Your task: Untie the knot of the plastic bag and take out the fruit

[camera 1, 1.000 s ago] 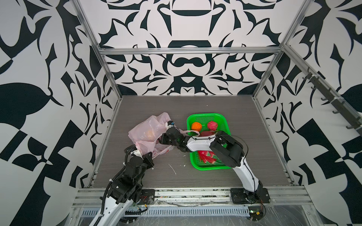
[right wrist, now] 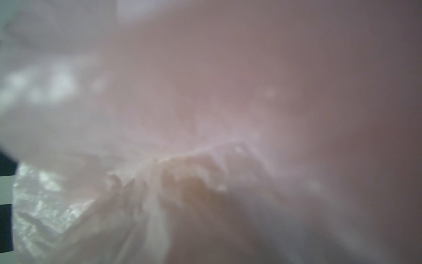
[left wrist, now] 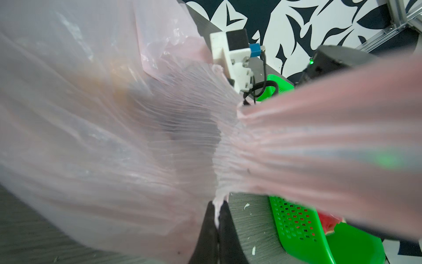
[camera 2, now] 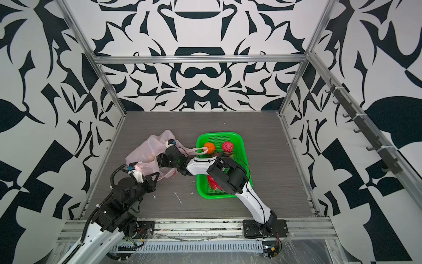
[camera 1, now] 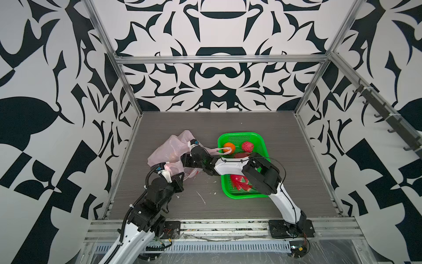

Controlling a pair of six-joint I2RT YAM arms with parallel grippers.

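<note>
A pink plastic bag (camera 1: pixel 168 151) is spread on the table left of the green basket. My left gripper is shut on a gathered strand of the bag's film (left wrist: pixel 88 145), with an orange shape faint through it. My right gripper (camera 2: pixel 163 160) reaches into or against the bag from the right; its fingers and their opening are hidden, and the right wrist view is filled with blurred pink film. A handle loop stretches over the basket.
The green basket (camera 1: pixel 235 196) holds an orange (camera 1: pixel 228 146), a pink fruit (camera 1: pixel 247 146) and red dragon fruit (camera 1: pixel 237 182), partly under my right arm. Small white scraps lie on the table (camera 1: pixel 136 189), which is clear at the back.
My left gripper has moved slightly right and up, my right gripper slightly left. The bag has shifted a little up-left, and its handle loop now shows higher over the basket.
</note>
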